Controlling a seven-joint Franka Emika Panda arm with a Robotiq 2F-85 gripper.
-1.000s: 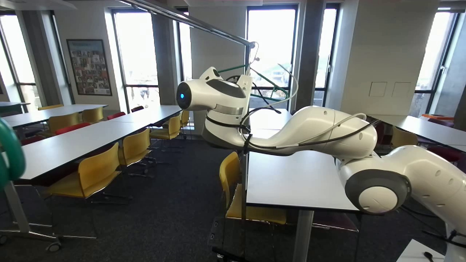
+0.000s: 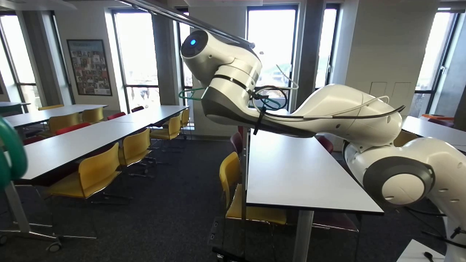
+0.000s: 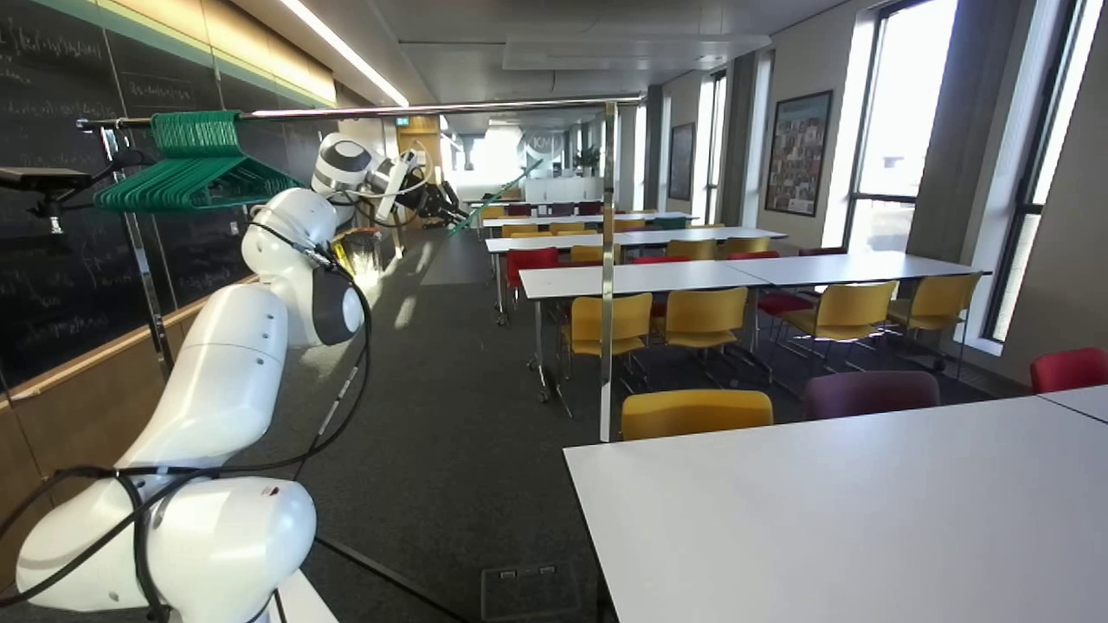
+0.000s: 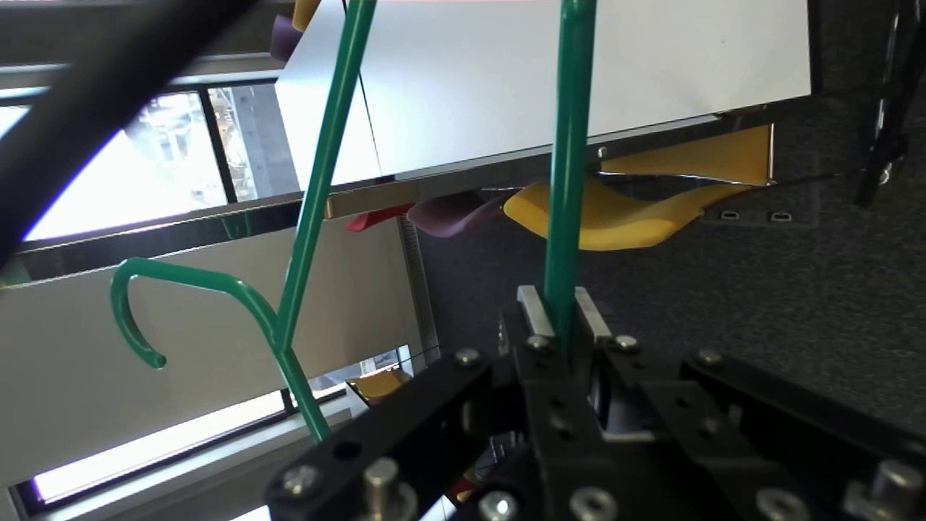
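Note:
A green hanger runs up between the two fingertips of my gripper in the wrist view, and the fingers are shut on its bar. Its curved hook sticks out to the left, free of any rail. From exterior view 2, the held hanger stands out tilted beyond the black gripper. In exterior view 1 the arm hides the gripper, and only bits of green hanger show behind it. Several green hangers hang bunched at the left end of the metal rail.
The rail's upright post stands to the right of the arm. White tables with yellow chairs lie beyond it. Loose cables run along the arm. The rail between the bunched hangers and the post is bare.
The arm's wrist end has risen toward the rail and turned, and the forearm has lifted and shifted right. The held hanger, seen right of the wrist before, is now mostly behind the arm.

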